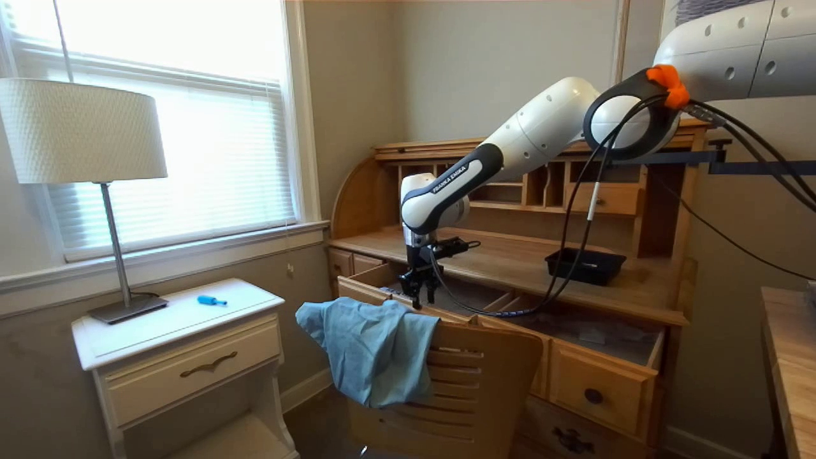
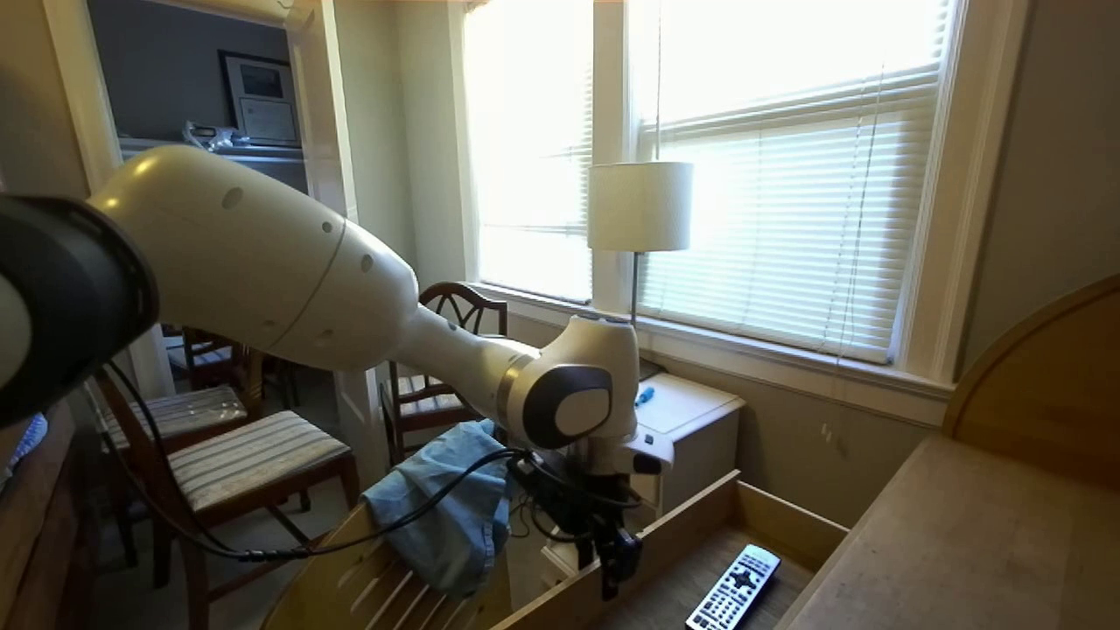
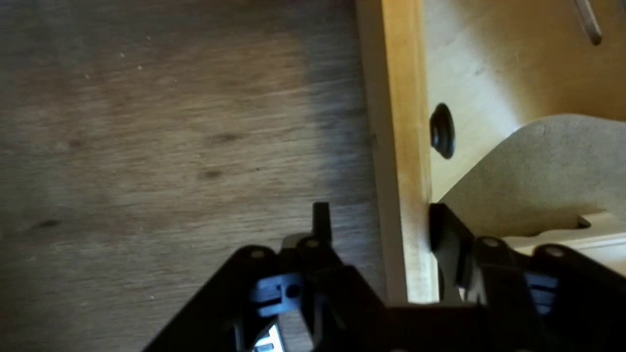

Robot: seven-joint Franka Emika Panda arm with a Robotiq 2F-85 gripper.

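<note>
My gripper straddles the front wall (image 3: 405, 176) of the pulled-out desk drawer, one finger inside and one outside. In the wrist view its fingers stand apart, with a gap between the inner finger and the wood; the outer finger looks very close to the wall, and contact is unclear. Exterior view 1 has the gripper (image 1: 424, 297) pointing down over the drawer (image 1: 359, 291), behind the cloth-draped chair. A silver remote (image 2: 735, 588) lies on the drawer floor, to the right of the gripper in exterior view 2. Only a corner of it shows in the wrist view.
Just in front of the drawer stands a wooden chair (image 1: 489, 382) with a blue cloth (image 1: 375, 344) over its back. A black tray (image 1: 585, 265) rests on the desktop. Another drawer (image 1: 604, 382) at right is also pulled out. A cable loops from the arm.
</note>
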